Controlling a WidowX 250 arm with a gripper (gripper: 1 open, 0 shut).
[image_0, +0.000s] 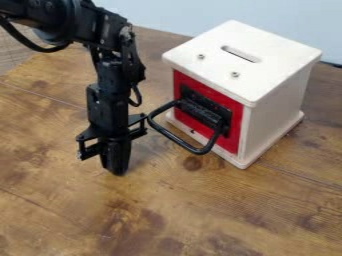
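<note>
A white box (267, 70) with a red front panel (187, 85) stands on the wooden table at the right. A black loop handle (201, 148) sticks out from the black fitting on that panel. My black gripper (114, 160) points down at the tabletop to the left of the box, apart from the handle, its tips low at the wood. Whether its fingers are open or shut is hard to make out.
The wooden table (160, 220) is clear in front of the gripper and to its left. A pale wall rises behind the box at the back right.
</note>
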